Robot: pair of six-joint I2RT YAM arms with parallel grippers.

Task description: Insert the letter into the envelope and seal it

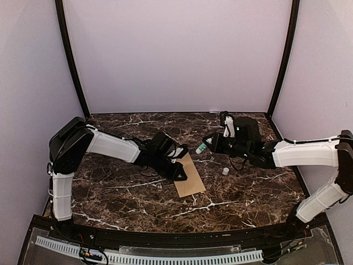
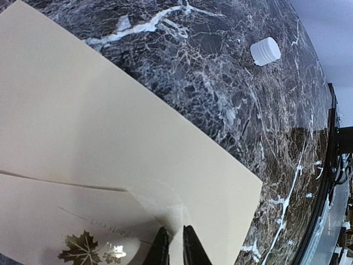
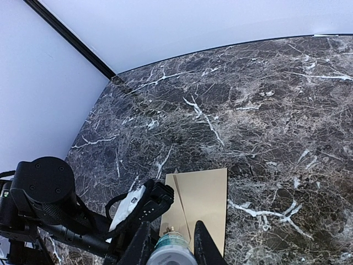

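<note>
The tan envelope [image 1: 189,179] lies on the marble table under my left gripper. That gripper's fingers are nearly closed at the flap's edge, with a thin bit of paper seeming to sit between them. In the left wrist view the flap [image 2: 33,204] lies folded over the envelope's body, bearing a printed leaf and faint lettering. A creased, translucent patch shows beside the fingertips. No separate letter can be made out. To the right, my right gripper is shut on a green and white glue stick [image 1: 201,148], held tilted above the table.
A small white cap [image 1: 225,171] stands on the table right of the envelope, below my right arm. Bare marble [image 1: 127,193] surrounds the envelope at the front and left. Walls border the table at the back and sides.
</note>
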